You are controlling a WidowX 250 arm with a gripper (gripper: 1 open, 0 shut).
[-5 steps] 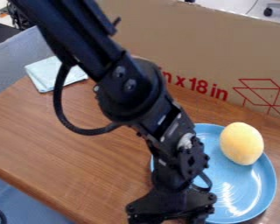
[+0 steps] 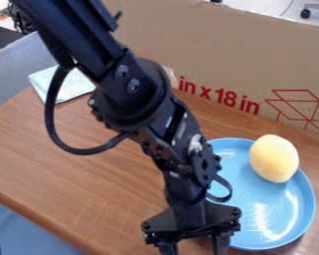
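Note:
The black robot arm reaches down from the upper left to the bottom centre of the view. Its gripper [image 2: 191, 239] is low over the front left edge of a blue plate [image 2: 278, 219]; the fingertips run toward or past the bottom edge, so whether it holds anything cannot be seen. A pale yellow oval object [image 2: 274, 157] rests on the back part of the plate, behind and to the right of the gripper and apart from it.
The wooden table [image 2: 49, 154] is clear on the left. A folded pale cloth [image 2: 59, 85] lies at the back left. A large cardboard box [image 2: 235, 60] stands along the back.
The gripper has risen slightly and shifted a little left, uncovering more of the table. The plate and the oval object look unmoved.

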